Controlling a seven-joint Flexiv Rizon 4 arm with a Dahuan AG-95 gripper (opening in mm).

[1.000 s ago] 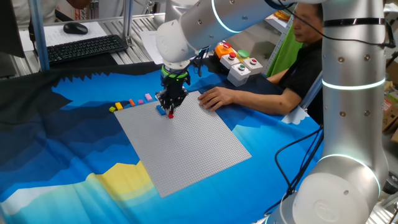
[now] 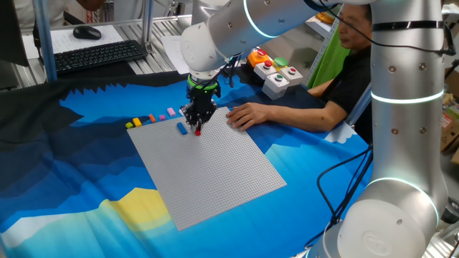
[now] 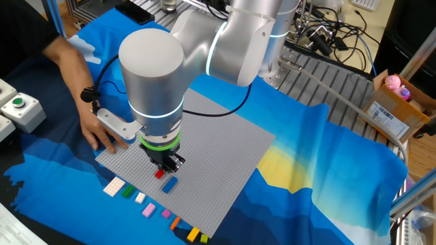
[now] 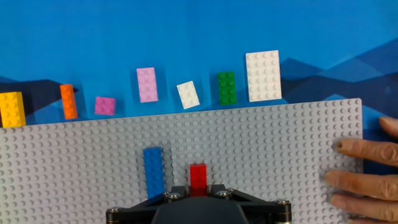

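In the wrist view a red brick [image 4: 198, 177] juts out from between the fingertips of my gripper, which is shut on its near end. Beside it to the left, a blue brick [image 4: 153, 171] lies lengthwise on the grey baseplate [image 4: 280, 146]. From exterior view 2, the red brick [image 3: 159, 174] shows at the foot of my gripper [image 3: 164, 169], close to the blue brick [image 3: 170, 184]. Whether the red brick touches the baseplate's studs cannot be told. My fingers hide its near end.
Along the plate's edge on the blue cloth lie loose bricks: white [image 4: 263, 76], green [image 4: 227, 88], small white [image 4: 188, 94], lilac [image 4: 147, 84], pink [image 4: 105, 106], orange [image 4: 68, 101] and yellow [image 4: 12, 109]. A person's hand [image 4: 367, 168] rests on one plate corner.
The baseplate, with the blue brick on it, has shifted slightly left in exterior view 1, and the person's hand with it. My gripper and the red brick have hardly moved.
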